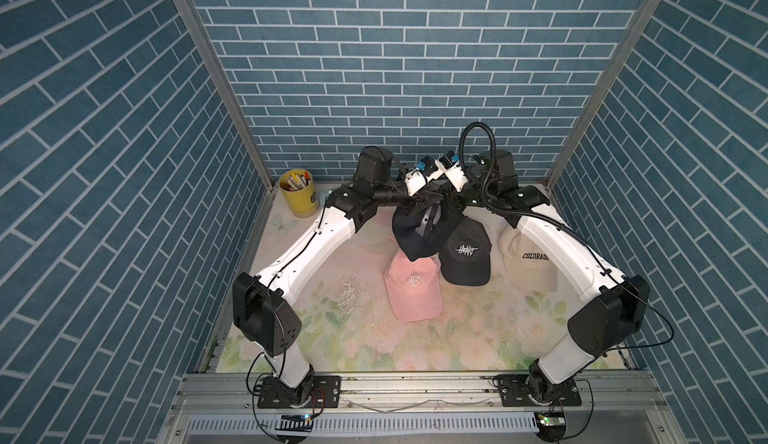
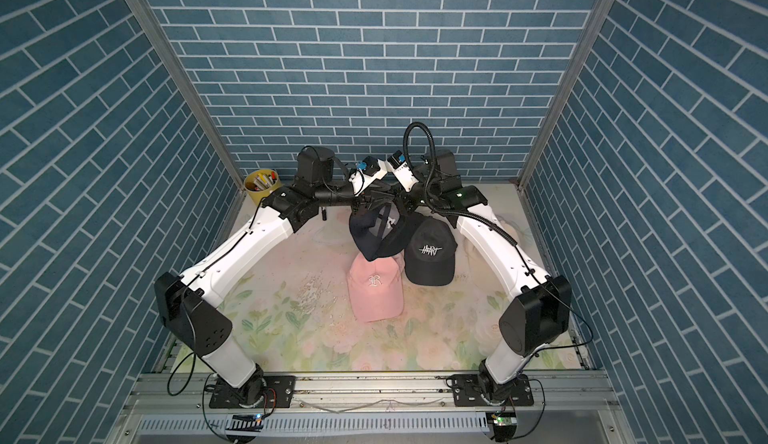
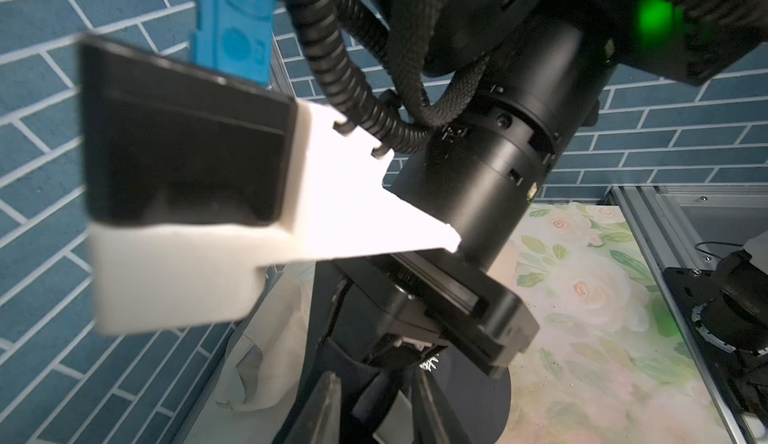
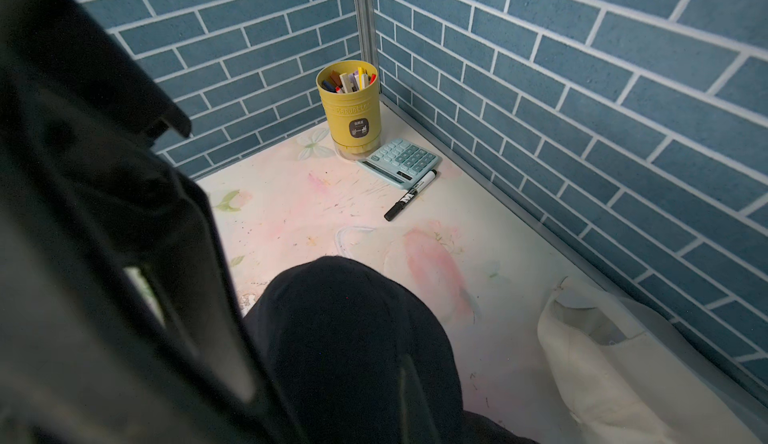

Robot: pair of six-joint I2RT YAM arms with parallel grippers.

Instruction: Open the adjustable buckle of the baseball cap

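A black cap [image 1: 417, 232] hangs tilted above the table between my two grippers, its open underside and light lining facing the top cameras. At its right upper edge, my right gripper [image 1: 454, 197] is shut on the cap. In the left wrist view, dark cloth [image 3: 352, 364] runs up to the right gripper's fingers. My left gripper is at the cap's other side, its fingers [image 3: 326, 412] apart with dark cloth and a pale strip showing behind the gap. The dark crown [image 4: 352, 340] fills the lower right wrist view. The cap's buckle cannot be made out.
A pink cap [image 1: 413, 288], a dark grey cap [image 1: 466, 268] and a beige cap [image 1: 528, 272] lie below. In the left back corner stand a yellow pen cup [image 4: 352, 116], a calculator [image 4: 404, 160] and a marker [image 4: 410, 196]. The table's front is free.
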